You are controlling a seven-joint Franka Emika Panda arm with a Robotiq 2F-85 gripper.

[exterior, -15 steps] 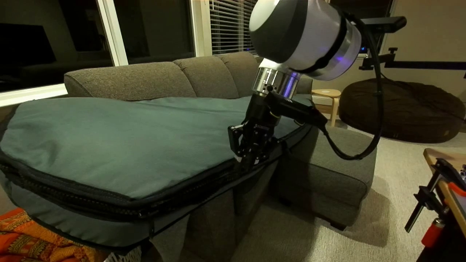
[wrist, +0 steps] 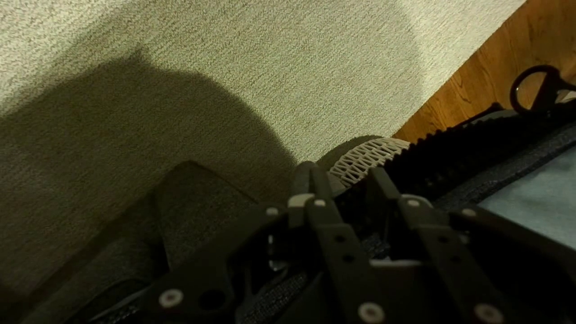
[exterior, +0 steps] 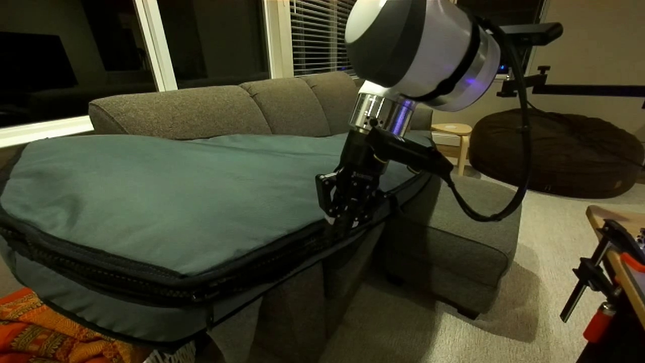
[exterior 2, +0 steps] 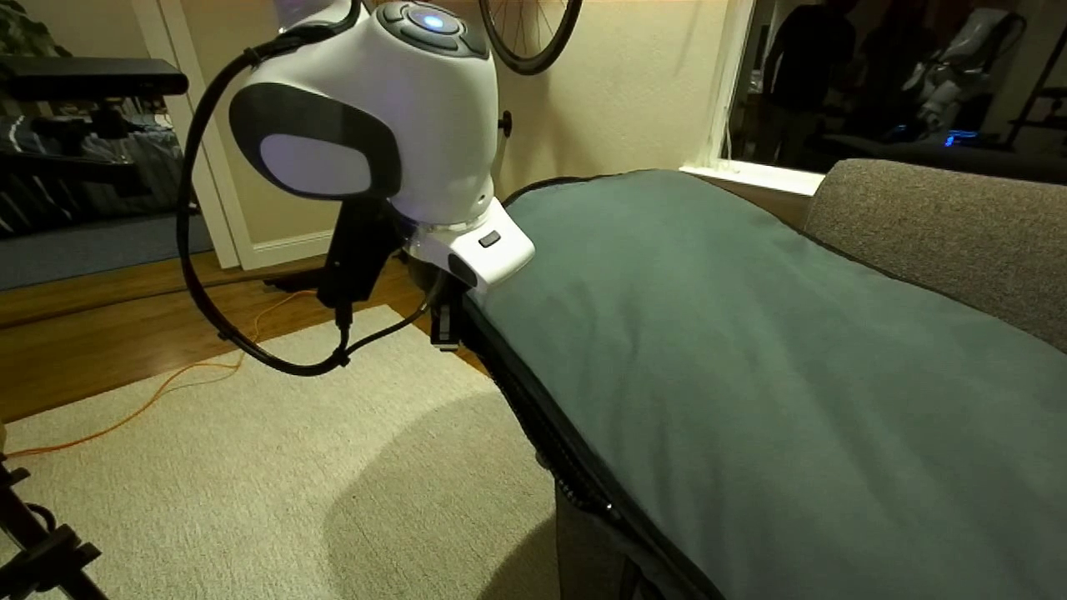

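Note:
A large green-grey fabric bag (exterior: 181, 193) lies across the sofa, a black zipper (exterior: 199, 290) running along its near edge. In exterior view 1 my gripper (exterior: 343, 223) points down at this zipped edge, around the middle of its length. The wrist view shows the gripper open, a gap between its two dark fingers. The black zipper edge (wrist: 464, 151) passes behind the fingertips and partly into that gap; contact cannot be made out. In exterior view 2 the arm hides most of the gripper beside the bag (exterior 2: 760, 380).
The grey sofa (exterior: 181, 114) stands behind the bag, its ottoman (exterior: 465, 224) to the right. Pale carpet (exterior 2: 250, 470) lies open beside the bag. A table with a clamp (exterior: 595, 272) is at the far right. An orange patterned cloth (exterior: 54, 329) lies below the bag's left end.

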